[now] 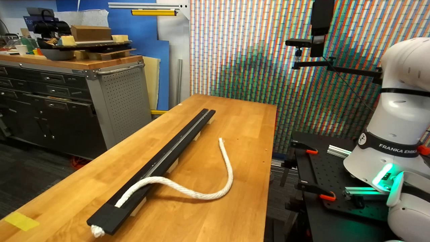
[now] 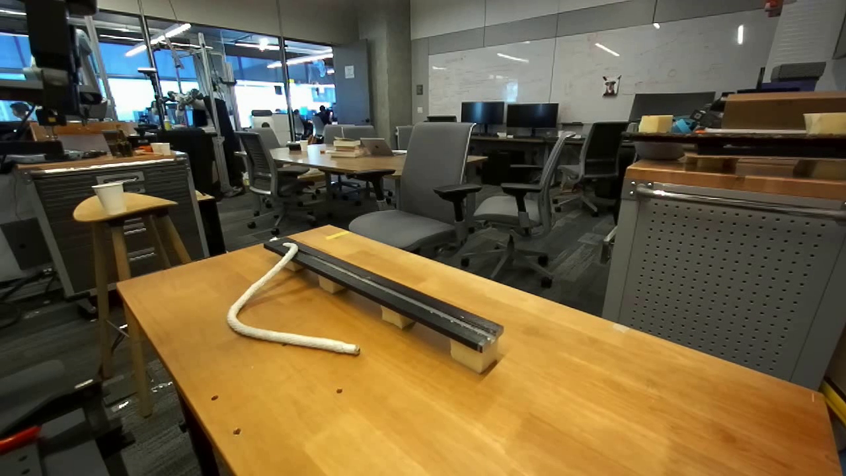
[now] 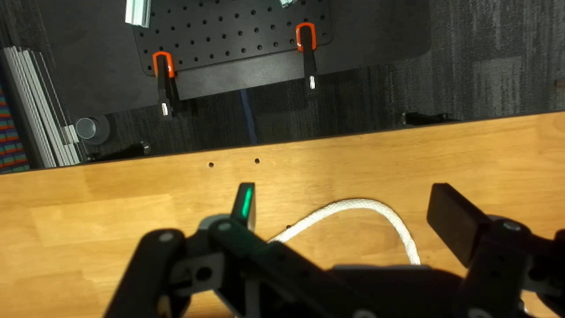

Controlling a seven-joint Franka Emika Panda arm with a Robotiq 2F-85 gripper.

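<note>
A white rope (image 1: pixel 212 196) lies in a curve on the wooden table (image 1: pixel 246 121). One end passes under the near end of a long black channel (image 1: pixel 180 145), where a knot (image 1: pixel 96 230) sticks out. From there the rope runs a short way over the channel, crosses its side and bends across the wood to a free end (image 2: pixel 351 349). In the wrist view, my gripper stands wide open high above the table, its dark fingers (image 3: pixel 456 222) far apart. The rope's bend (image 3: pixel 365 203) shows below, between them in the picture; the rest is hidden behind the gripper body.
Wooden blocks (image 2: pixel 474 356) hold the channel off the table. Yellow tape (image 1: pixel 22 221) marks the table near the knotted end. Orange-tipped clamps (image 3: pixel 306 37) grip the black robot base plate beyond the table edge. Much of the table around the rope is bare.
</note>
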